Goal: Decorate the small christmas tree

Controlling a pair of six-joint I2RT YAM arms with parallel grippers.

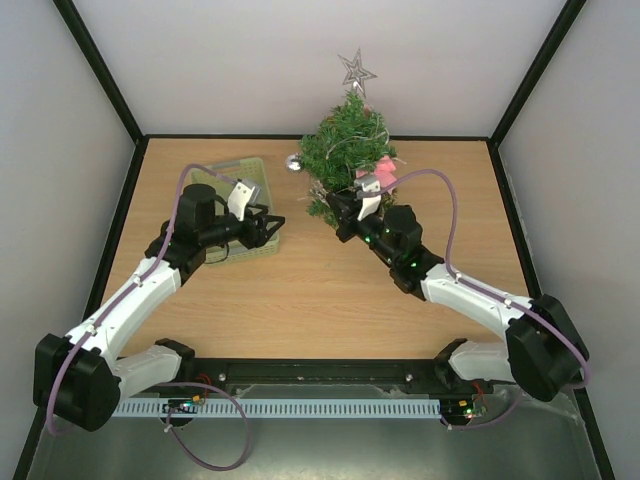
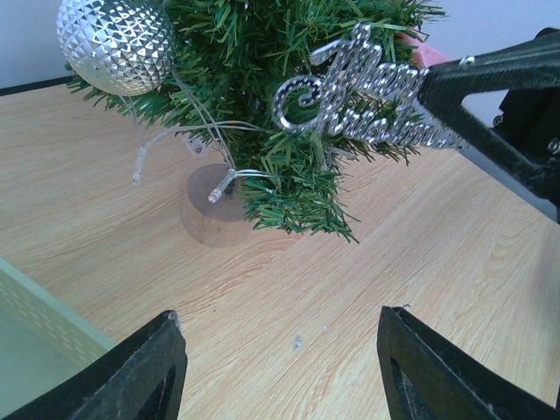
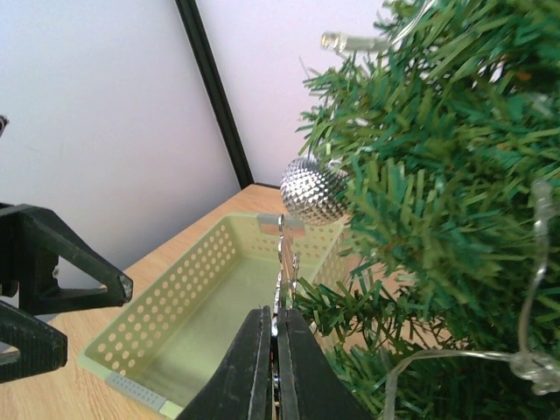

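The small Christmas tree (image 1: 340,150) stands at the back centre, a silver star (image 1: 357,75) on top and a silver ball (image 2: 114,48) hanging at its left. My right gripper is shut on a silver glitter ornament (image 2: 350,96) with a curled end, held against the lower front branches. My left gripper is open over the basket's inner right side, nothing between its fingers, facing the tree. A pink bow (image 1: 383,172) is on the tree's right side.
A pale green basket (image 3: 184,315) sits on the left of the wooden table (image 1: 300,310). The table's front middle is clear. Walls enclose the back and sides.
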